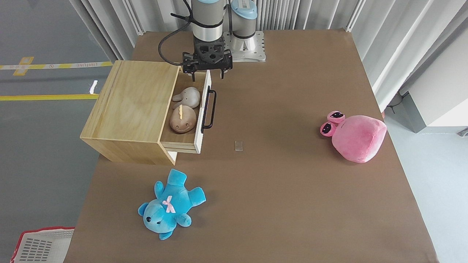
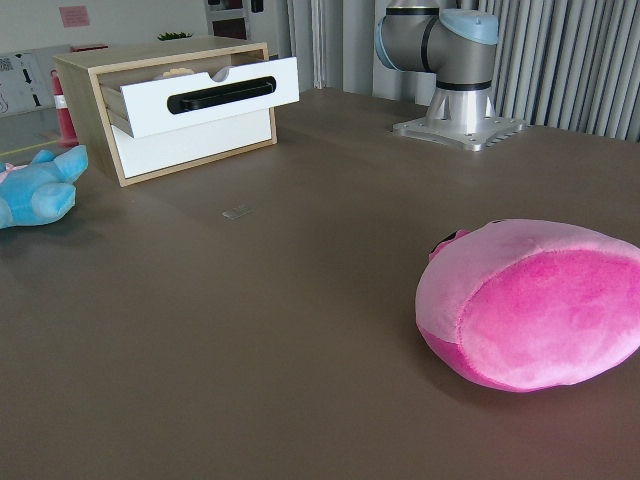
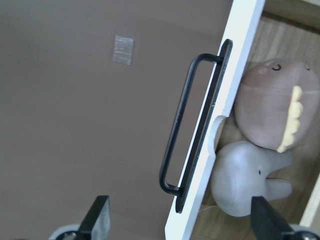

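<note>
A wooden cabinet (image 1: 125, 103) has its top drawer pulled out, with a black bar handle (image 1: 212, 109) (image 3: 176, 125) on the white front. Inside lie a grey plush toy (image 1: 189, 97) (image 3: 237, 177) and a brownish round plush (image 1: 183, 120) (image 3: 275, 105). My gripper (image 1: 207, 75) hangs above the back end of the drawer, fingers apart and pointing down. In the wrist view its two fingertips sit widely separated at the bottom edge, with nothing held between them.
A blue bear (image 1: 173, 206) lies on the table (image 1: 285, 197) in front of the cabinet. A pink plush (image 1: 357, 138) lies at the right. The middle of the table is clear. A basket (image 1: 41, 245) stands on the floor, front left.
</note>
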